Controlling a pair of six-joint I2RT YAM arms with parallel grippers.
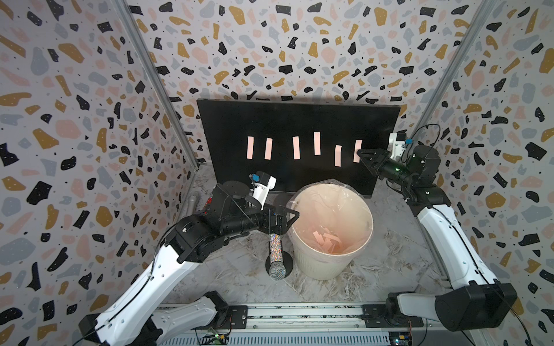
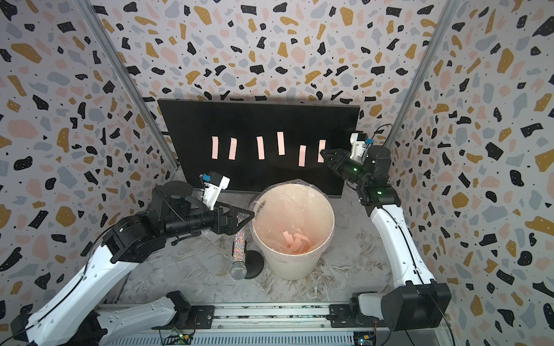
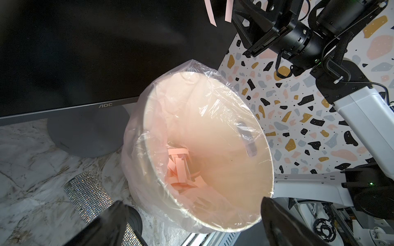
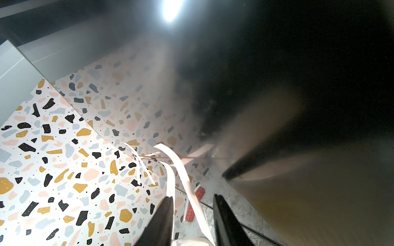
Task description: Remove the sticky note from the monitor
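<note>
A black monitor [image 1: 230, 121] carries several pink sticky strips in a row. At the rightmost strip [image 2: 321, 144] is my right gripper [image 1: 364, 154]. In the right wrist view its fingertips [image 4: 192, 201] stand apart around the near strip's lower part, which curls out from the screen; whether they touch it is unclear. My left gripper is open at the bin's left side, nothing held. The lined white bin [image 2: 291, 268] holds several pink strips [image 3: 180, 168].
A glittery microphone [image 2: 239, 242] on a dark stand is left of the bin, under the left gripper. Patterned walls enclose both sides and the back. Marble counter [image 2: 363, 248] is clear right of the bin.
</note>
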